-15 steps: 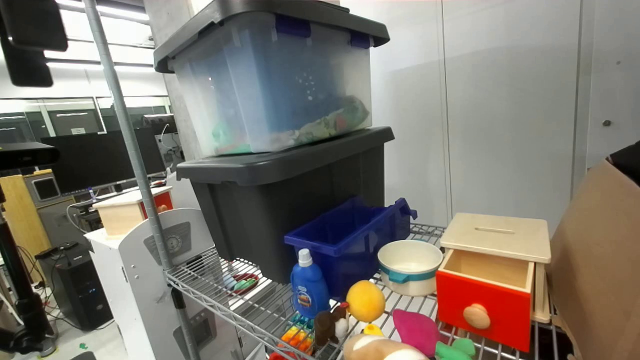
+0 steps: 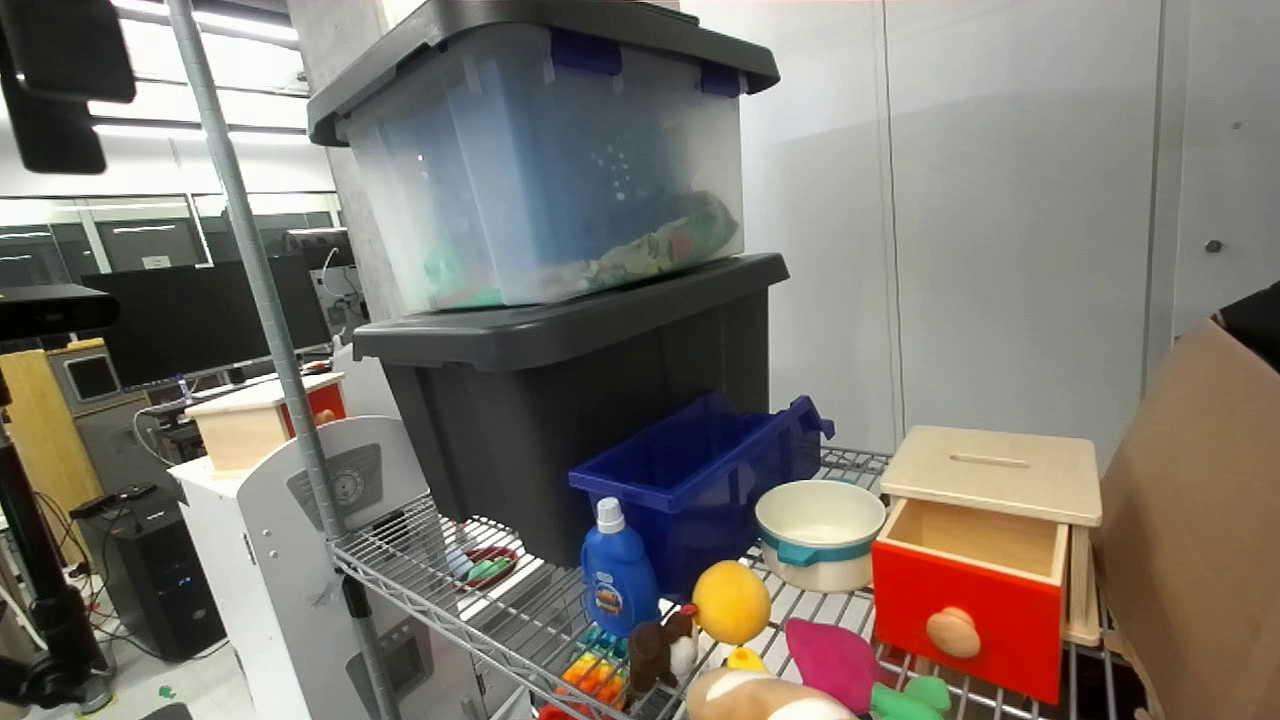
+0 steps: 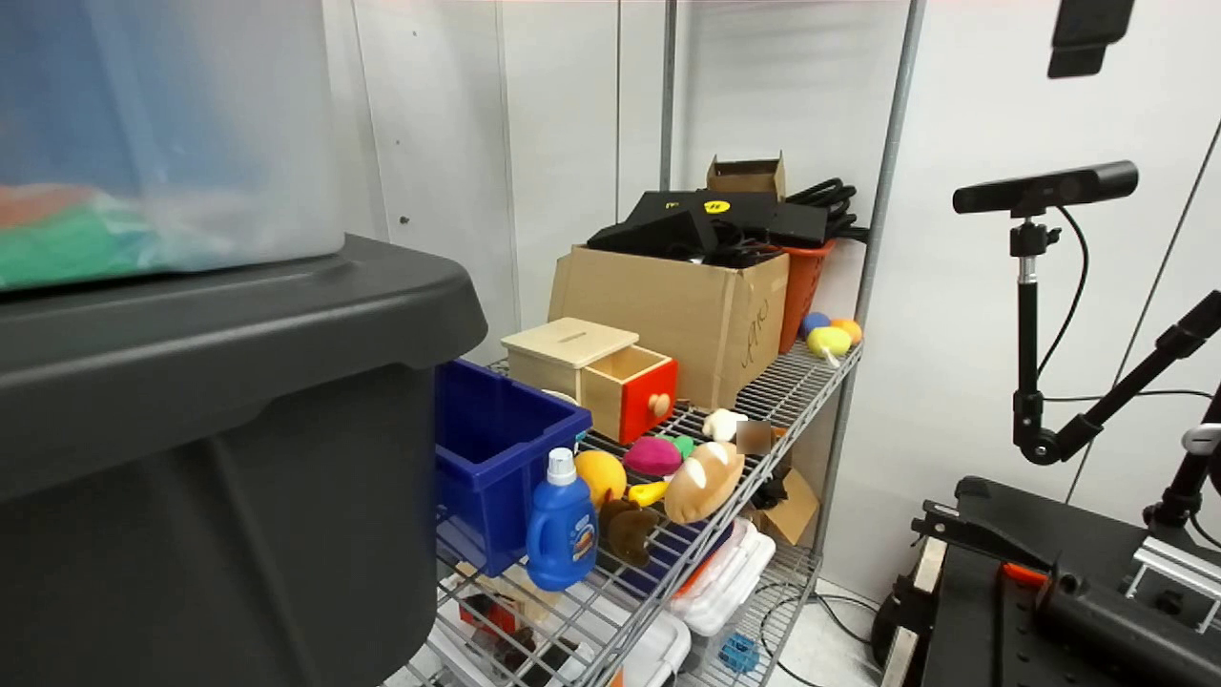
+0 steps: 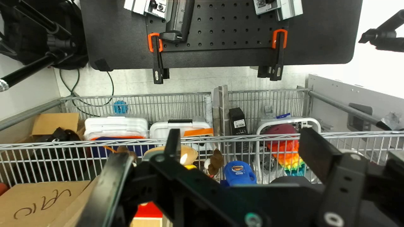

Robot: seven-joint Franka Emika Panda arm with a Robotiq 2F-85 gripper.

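Note:
Wide apart in the wrist view, the dark fingers of my gripper stand open, with no object gripped between them. Below and beyond them are the wire shelf and a blue detergent bottle [image 4: 237, 172], partly covered by the gripper body. In exterior view 1 a small wooden cabinet [image 2: 1002, 461] has its red-fronted drawer [image 2: 912, 610] pulled out; the visible inside is bare. A cream pot [image 2: 819, 522] with a teal band sits left of it, beside a blue bin [image 2: 708, 480]. The gripper is in both exterior views.
Plush toys, including a magenta one [image 2: 831, 662], and a yellow ball [image 2: 731, 601] crowd the shelf front. A stacked dark tote [image 2: 576, 408] bounds one side, a cardboard box [image 3: 652, 303] the other. The floor gap separates shelf and black table [image 4: 227, 56].

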